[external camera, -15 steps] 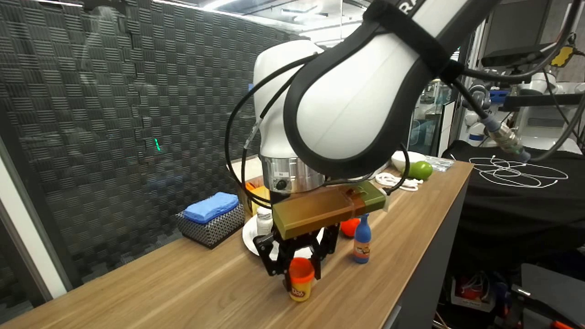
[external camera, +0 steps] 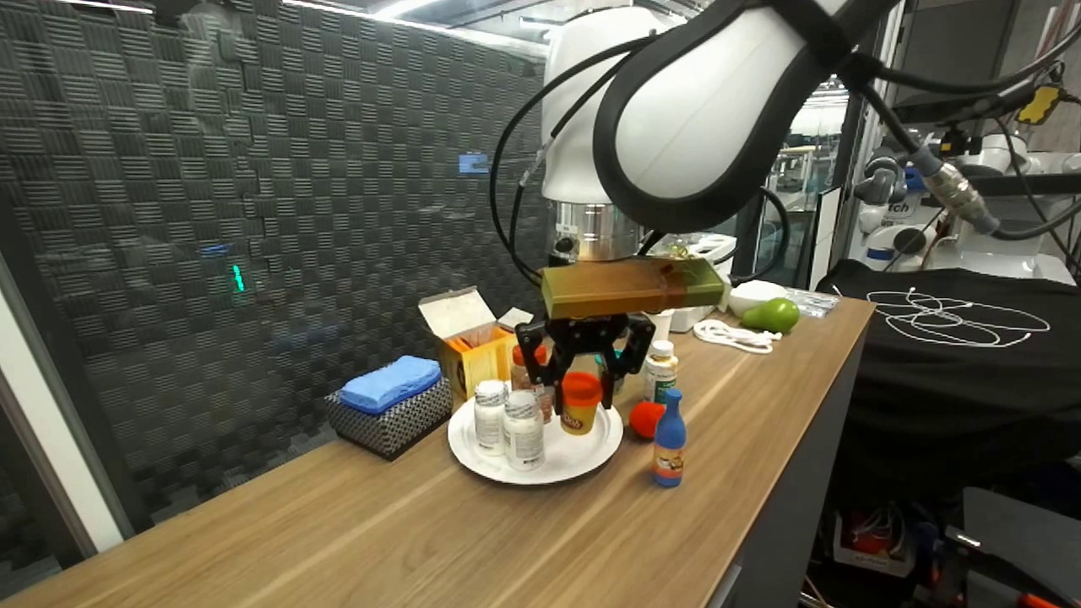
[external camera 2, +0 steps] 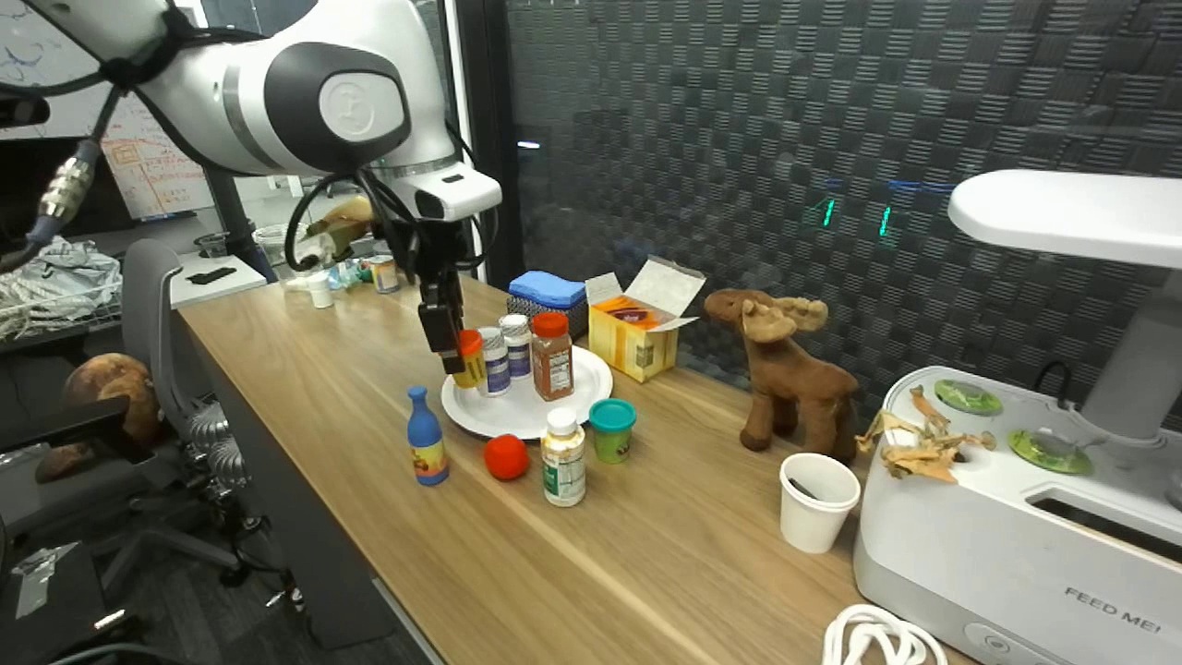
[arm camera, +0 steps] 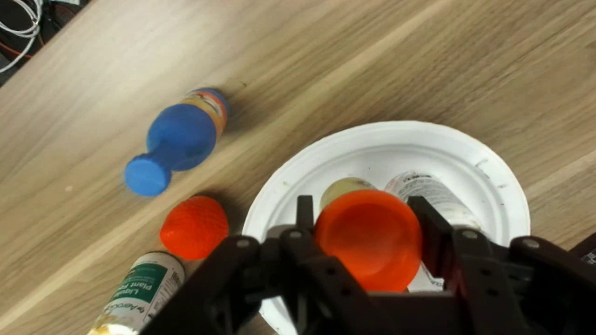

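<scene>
A yellow Play-Doh tub with an orange lid (external camera: 579, 405) is pinched in my gripper, whose fingers are shut on its two sides. In the wrist view the orange lid (arm camera: 369, 240) faces the camera. Below and around it lies the white plate (external camera 2: 484, 423), carrying two white pill bottles (external camera: 524, 431) and a red-capped spice jar (external camera 2: 551, 356). Exterior view 1 shows the tub over the plate's right part. Whether its base touches the plate, I cannot tell.
Near the plate stand a blue bottle (external camera 2: 427, 438), a red ball-like item (external camera 2: 506, 456), a white-capped bottle (external camera 2: 564, 460) and a teal-lidded tub (external camera 2: 611, 430). Behind are a yellow box (external camera 2: 633, 332) and a basket with blue cloth (external camera: 390, 400). The counter's near left is clear (external camera: 304, 527).
My gripper has carried the tub from the bare counter in front of the plate, back and slightly right, to over the plate. The other objects look unmoved.
</scene>
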